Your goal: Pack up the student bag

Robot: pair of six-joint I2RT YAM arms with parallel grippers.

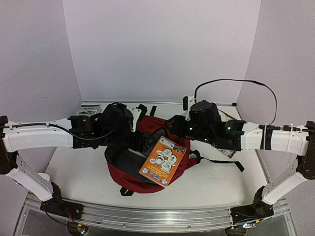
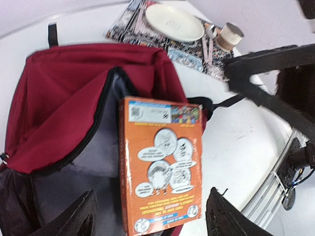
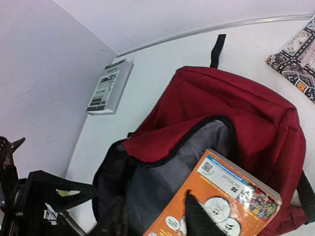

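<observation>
An orange comic-style book (image 1: pixel 163 161) leans cover up on the right side of the mouth of the red bag (image 1: pixel 123 181), its lower end near the bag's front edge. In the left wrist view, my left gripper is open, its fingers (image 2: pixel 76 221) well apart with the book showing beyond them. My right gripper is also open above the bag, with no grip on the book visible. From above, both grippers hover over the bag, left and right of the book's upper end. The grey lining (image 3: pixel 160 184) shows beside the book.
A grey-white book (image 3: pixel 109 88) lies at the back left. To the right are a patterned cloth (image 2: pixel 130 27), a cream plate (image 2: pixel 174 22) and a cup (image 2: pixel 230 35). A black strap (image 1: pixel 224 161) stretches right from the bag. The front right table is clear.
</observation>
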